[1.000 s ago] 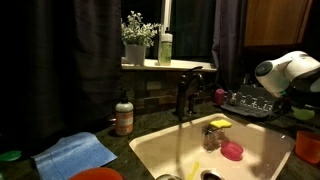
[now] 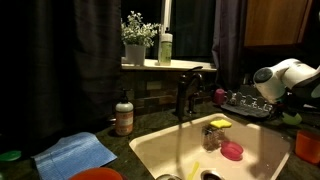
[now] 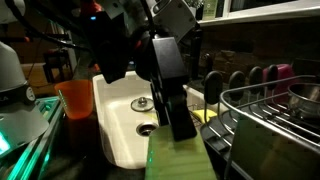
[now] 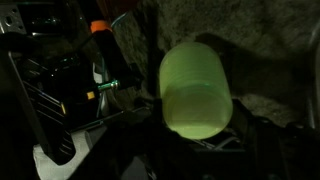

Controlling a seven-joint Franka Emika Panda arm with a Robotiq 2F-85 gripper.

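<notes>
My gripper (image 3: 178, 128) is shut on a green cup-like object (image 3: 180, 162), which hangs below the dark fingers in exterior view 2. From the wrist, this green object (image 4: 194, 85) appears as a pale cylinder with its round end facing the camera; the fingers around it are lost in shadow. In exterior view 1, only a small green patch of the object (image 2: 292, 119) shows under the white arm at the right, beside the sink. What lies directly beneath it is hard to make out.
The white sink (image 2: 165, 148) holds a pink bowl (image 2: 232, 151) and a yellow item. An orange container (image 2: 308, 147) stands close by the arm. A metal dish rack (image 3: 270, 100) occupies the right side. A soap bottle (image 2: 124, 116) and blue cloth (image 2: 73, 156) lie farther left.
The green object has shifted slightly left and down in exterior view 1, with the arm moving a little. The sink and other items have stayed put.
</notes>
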